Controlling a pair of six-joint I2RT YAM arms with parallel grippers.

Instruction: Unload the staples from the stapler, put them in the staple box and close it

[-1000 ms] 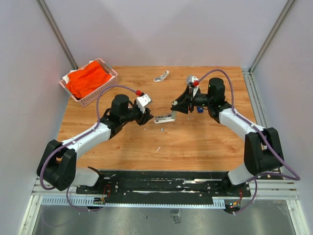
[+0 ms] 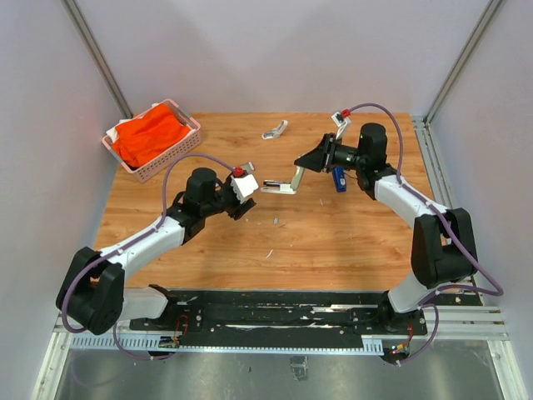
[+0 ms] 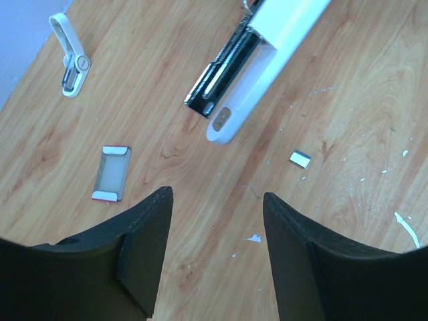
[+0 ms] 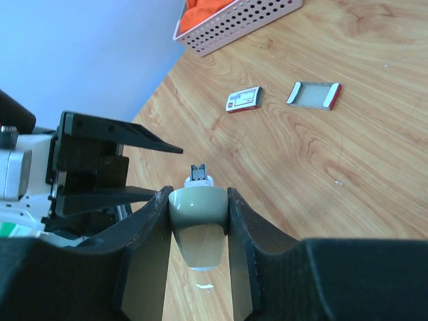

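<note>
A white stapler [image 2: 296, 177] hangs opened out from my right gripper, which is shut on one end of it. In the left wrist view its white arm [image 3: 267, 77] and dark staple channel [image 3: 222, 73] point down toward my left gripper. That gripper stands open just left of the stapler, with nothing between its fingers.
A small staple remover [image 3: 70, 57] lies at the back. A grey tray [image 4: 313, 95] and a small box [image 4: 243, 99] lie on the wood table [image 2: 266, 250]. A pink basket with orange cloth [image 2: 150, 142] is back left, a blue object [image 2: 339, 182] right.
My right gripper has moved slightly right and back with the stapler, exposing more of the blue object. My left gripper has shifted slightly left.
</note>
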